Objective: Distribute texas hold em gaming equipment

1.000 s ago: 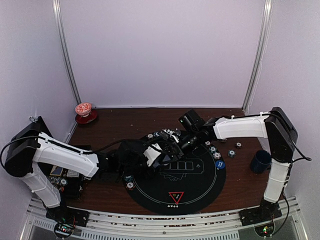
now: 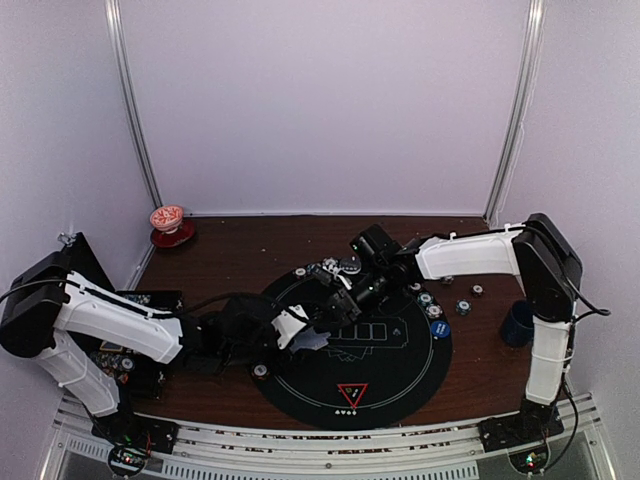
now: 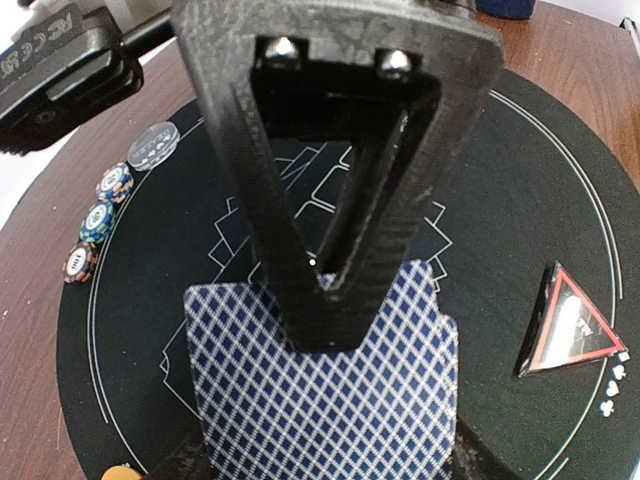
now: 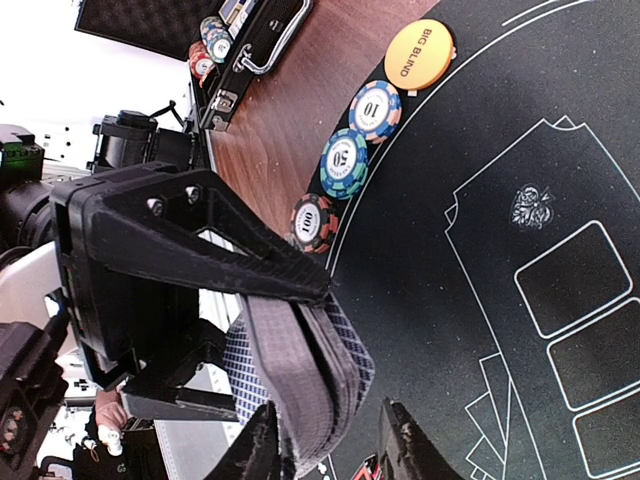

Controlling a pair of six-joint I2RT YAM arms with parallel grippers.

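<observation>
A deck of cards with blue-and-white patterned backs [image 3: 320, 420] is held up over the black round poker mat [image 3: 510, 190]. My left gripper is shut on the deck, with a finger at each side of it. In the right wrist view the deck's edge [image 4: 320, 385] shows a dark split along its thickness. My right gripper is around the deck, its fingers part open with room on one side; whether a finger touches the cards is hard to tell. From above, only a pale bit of cards [image 2: 310, 340] shows between the arms.
Beside the mat's rim are several chips [image 4: 343, 160], a yellow Big Blind button [image 4: 418, 55] and a dealer button [image 3: 153, 147]. A red triangle marker [image 2: 351, 392] lies at the front. An open chip case [image 2: 130, 360] stands left, a dark blue cup [image 2: 518, 324] right.
Both arms have shifted a little to the left, the left gripper also toward the front. The pale cards have moved with them.
</observation>
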